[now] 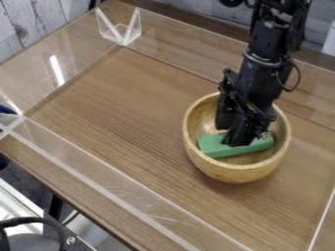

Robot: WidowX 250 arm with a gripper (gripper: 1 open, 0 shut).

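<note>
A light wooden bowl [229,170] stands on the tabletop at the right of the camera view. In it lies a green block [221,148], partly hidden by my black gripper [238,132], which reaches down into the bowl from the upper right. The fingertips are at the green block and look closed on it, though the dark parts overlap and their exact hold is hard to make out.
The wooden table [105,108] is largely bare to the left and in front. Clear plastic-like strips run along its left part. A small clear plastic V-shaped piece [119,29] is near the back edge. Black cables lie at the lower left.
</note>
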